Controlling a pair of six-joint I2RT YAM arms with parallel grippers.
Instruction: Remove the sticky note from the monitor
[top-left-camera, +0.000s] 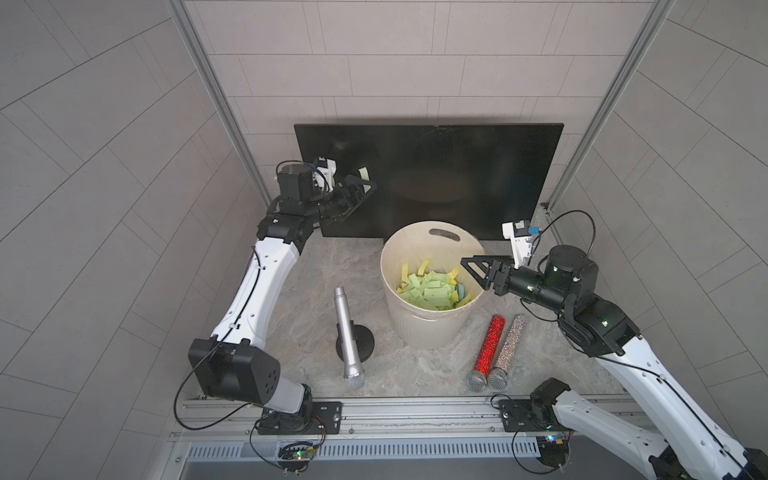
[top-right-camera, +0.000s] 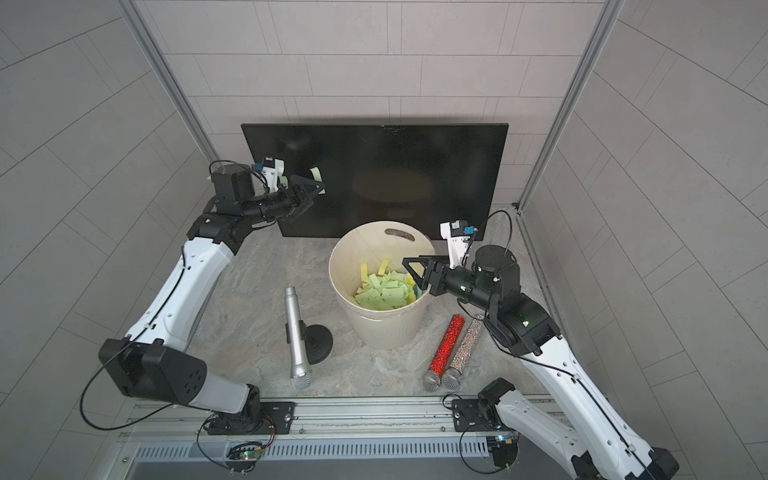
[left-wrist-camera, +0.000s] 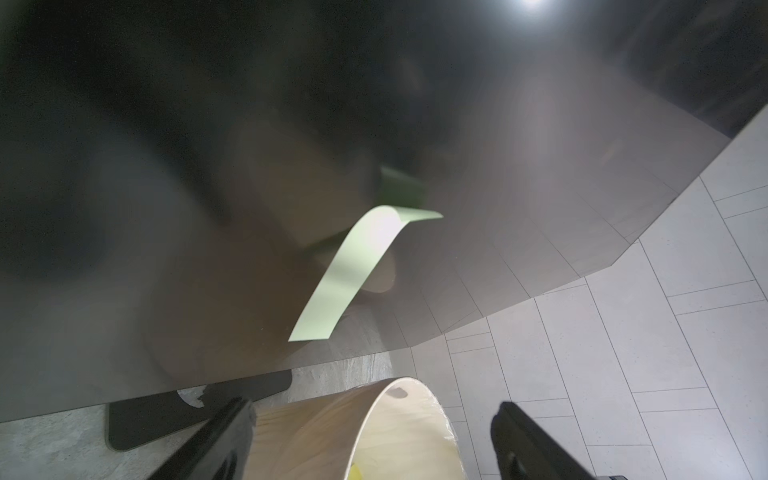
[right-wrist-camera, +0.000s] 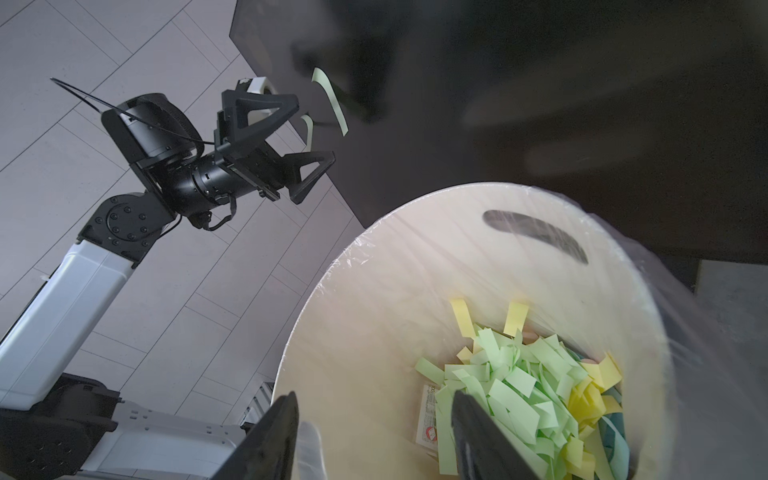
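Observation:
Two pale green sticky notes are on the left of the black monitor (top-left-camera: 456, 168). One sticky note (left-wrist-camera: 344, 272) fills the middle of the left wrist view, its lower end curling off the screen. In the right wrist view the other note (right-wrist-camera: 307, 132) shows past the arm. My left gripper is open close to the screen, with nothing between its fingers; the first note lies ahead of it, apart. Over the bin's right rim hangs my right gripper, its fingers apart and empty.
A cream bin (top-left-camera: 428, 324) with green and yellow notes (right-wrist-camera: 512, 392) stands before the monitor. A silver microphone (top-left-camera: 347, 336) on a round stand lies left of it, a red microphone (top-left-camera: 486, 348) and a glittery microphone (top-left-camera: 508, 348) right of it.

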